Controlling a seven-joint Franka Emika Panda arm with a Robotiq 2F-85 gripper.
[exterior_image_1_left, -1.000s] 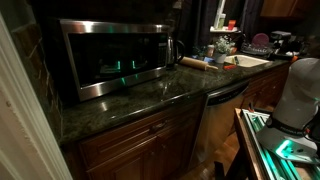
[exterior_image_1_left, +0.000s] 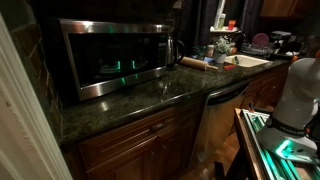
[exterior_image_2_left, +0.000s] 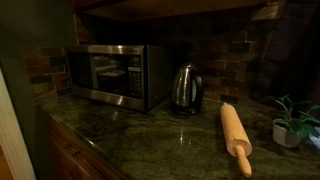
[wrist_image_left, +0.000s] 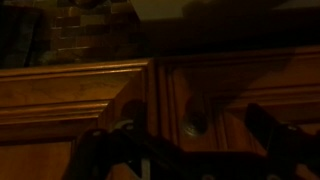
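My gripper stands open in the dim wrist view, its dark fingers (wrist_image_left: 272, 132) wide apart at the lower edge. Beyond it are wooden cabinet doors (wrist_image_left: 85, 82) with a round knob (wrist_image_left: 196, 118) showing between the fingers; no object is visibly held. The picture is too dark to tell how far off the knob is. At the right of exterior view 1 stands the white arm (exterior_image_1_left: 298, 95); its gripper cannot be made out there.
On the dark counter (exterior_image_2_left: 140, 135) sit a steel microwave (exterior_image_2_left: 105, 75), a kettle (exterior_image_2_left: 187, 88), a wooden rolling pin (exterior_image_2_left: 235, 135) and a potted plant (exterior_image_2_left: 290, 130). Counter in front of the microwave is clear. A sink (exterior_image_1_left: 245, 61) lies farther along.
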